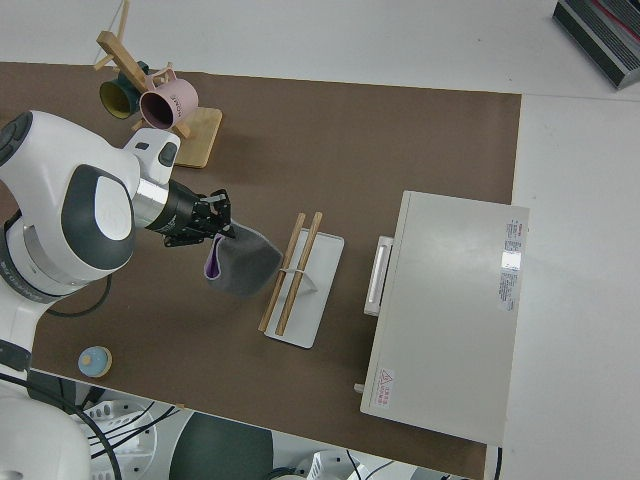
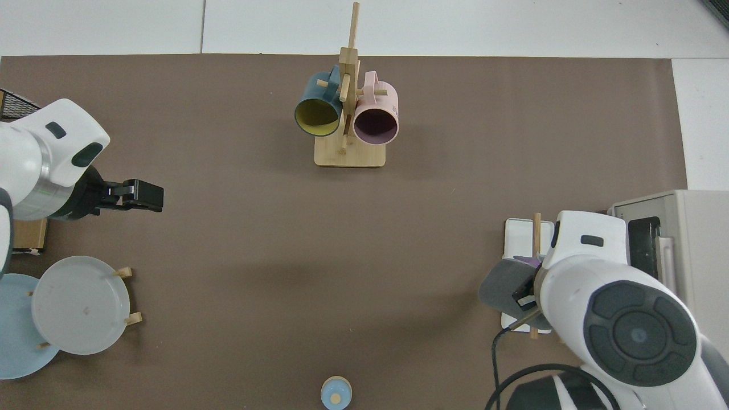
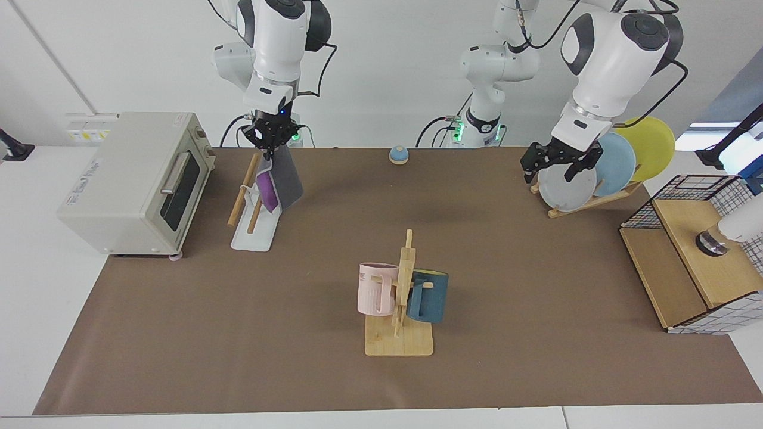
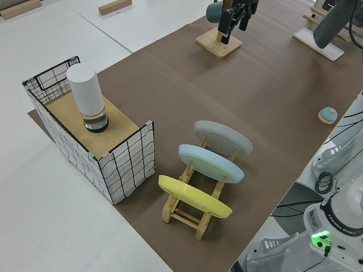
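One arm's gripper (image 3: 561, 161) hangs in the air beside the plate rack with a white plate (image 2: 80, 305), blue plate (image 2: 13, 328) and yellow plate (image 4: 194, 198); it is open. The other gripper (image 3: 270, 139) is by the white stand with wooden bars (image 1: 310, 310), with a grey cloth with purple (image 1: 248, 262) hanging from it; its fingertips are partly hidden. A mug tree (image 2: 349, 154) holds a teal mug (image 2: 315, 113) and a pink mug (image 2: 376, 119).
A white oven-like box (image 3: 121, 186) stands beside the stand. A wire-sided wooden shelf (image 3: 661, 271) with a cylinder is beyond the plates. A small blue round object (image 2: 335, 394) lies near the edge. The mat's middle is clear.
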